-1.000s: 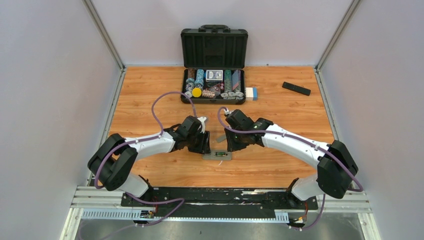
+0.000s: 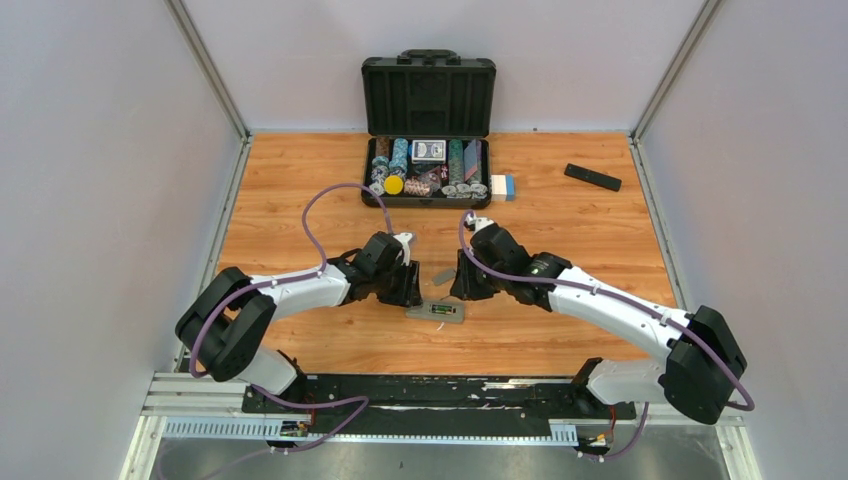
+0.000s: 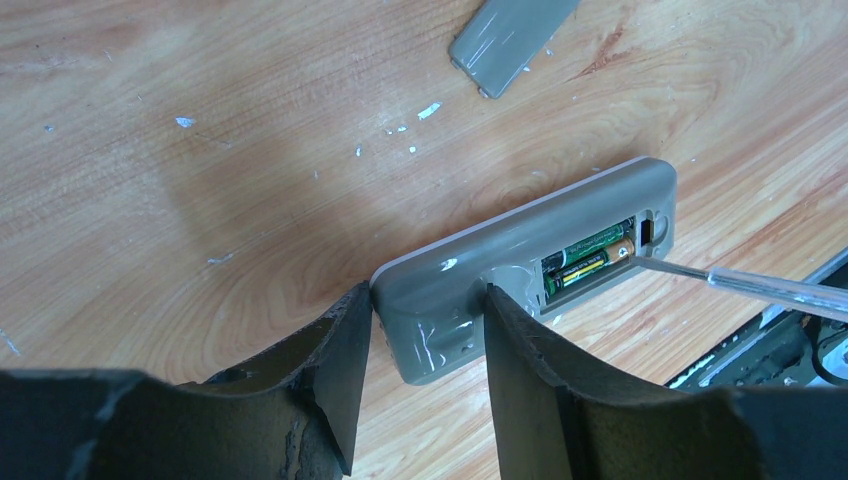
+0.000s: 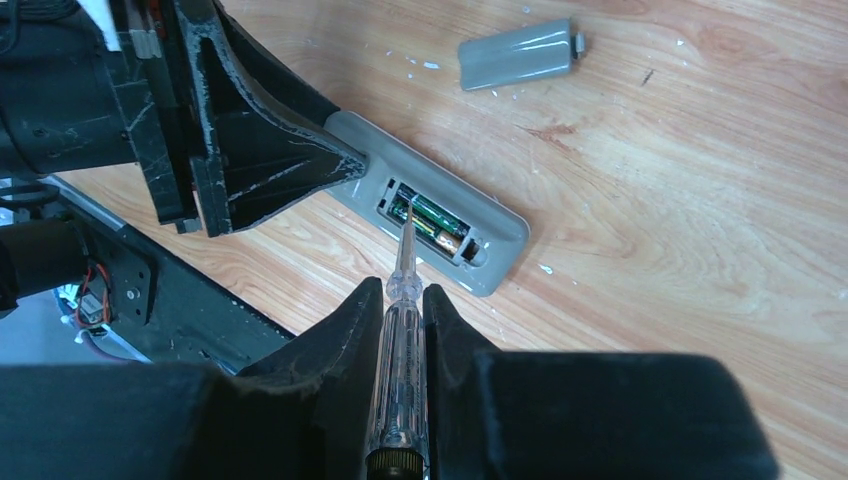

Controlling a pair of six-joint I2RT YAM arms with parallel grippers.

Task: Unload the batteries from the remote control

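The grey remote control (image 3: 540, 235) lies back side up on the table, its compartment uncovered. Two green batteries (image 4: 435, 218) sit side by side in it. At one end of the remote, my left gripper is shut on its body. My right gripper is shut on a clear-handled screwdriver (image 4: 402, 370). In the left wrist view the screwdriver's thin metal tip (image 3: 645, 263) reaches the compartment by the end of the nearer battery; whether it touches cannot be told. Apart from the remote lies its grey battery cover (image 4: 518, 54).
An open black case (image 2: 428, 200) of poker chips stands at the back, a blue-and-white box (image 2: 503, 188) beside it. A black remote (image 2: 593, 178) rests at the back right. Bare table surrounds the grey remote on both sides.
My right arm has swung rightward and its gripper has shifted slightly right beside the remote. The left arm and the remote look almost unmoved.
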